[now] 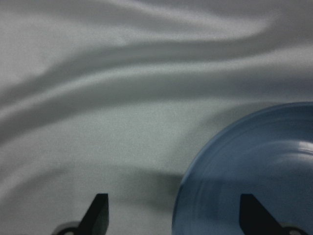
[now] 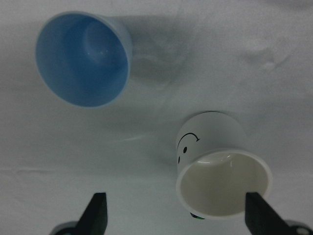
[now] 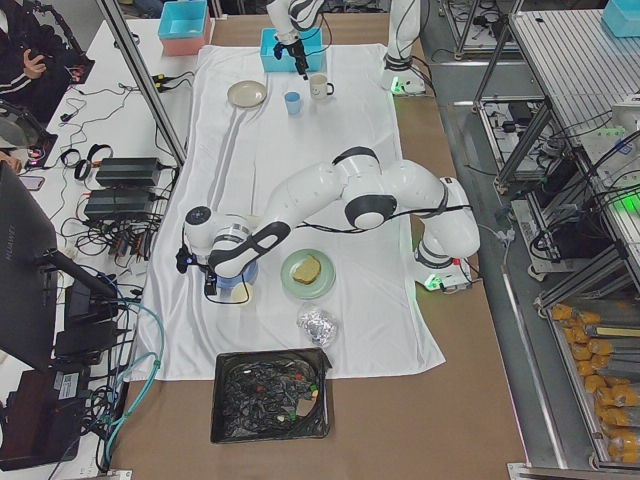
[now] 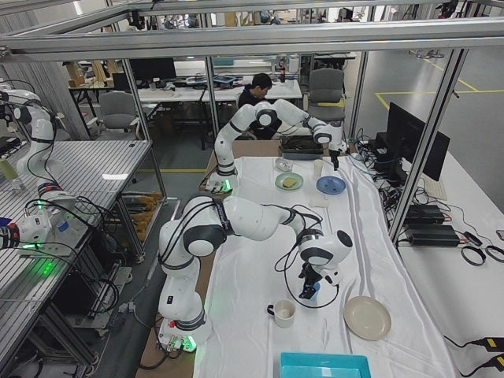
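Observation:
My left gripper stands open over the near rim of a blue plate [image 1: 254, 161], nothing between its fingers; in the camera left view it hangs at the cloth's left side. My right gripper is open above a white mug [image 2: 210, 132] with a drawn face, with a blue cup [image 2: 83, 58] beside it. In the camera right view that mug [image 4: 283, 315] stands near the right arm, whose gripper partly hides the blue cup.
A green plate [image 3: 298, 291] with a yellow item, a foil bundle [image 3: 318, 326], a beige plate [image 4: 367, 318], a blue bin [image 4: 324, 366] and a black tray [image 3: 270, 430] are around. The middle of the white cloth is fairly clear.

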